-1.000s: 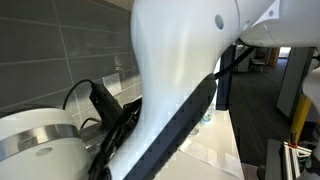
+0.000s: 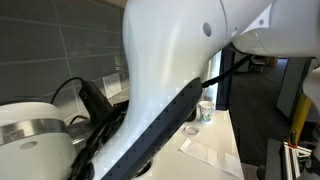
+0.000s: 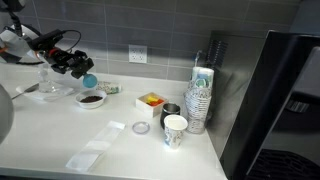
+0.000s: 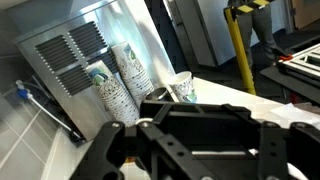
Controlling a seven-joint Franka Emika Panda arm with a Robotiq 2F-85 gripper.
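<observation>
In exterior view 2 my gripper [image 3: 83, 70] is at the back left, above the counter. A light-blue round object [image 3: 90, 81], which looks like a cup, sits at its fingertips, and the fingers appear shut on it. Just below is a white bowl [image 3: 91, 103] with dark contents; the blue object is directly over it, and whether they touch is hard to tell. Dark gripper parts [image 4: 200, 150] fill the bottom of the wrist view, where the held object cannot be made out. The arm hides the gripper in exterior view 1.
Right of the bowl are a box of colourful items [image 3: 152, 102], a dark metal cup [image 3: 170, 112], a patterned white cup [image 3: 175, 132] and tall stacked cups [image 3: 197, 98]. A clear disc [image 3: 141, 128] and white sheet [image 3: 96, 145] lie flat. The front right counter is bare.
In exterior view 1 the white arm has shifted somewhat to the left, uncovering more of the patterned cup and the clear disc on the counter.
</observation>
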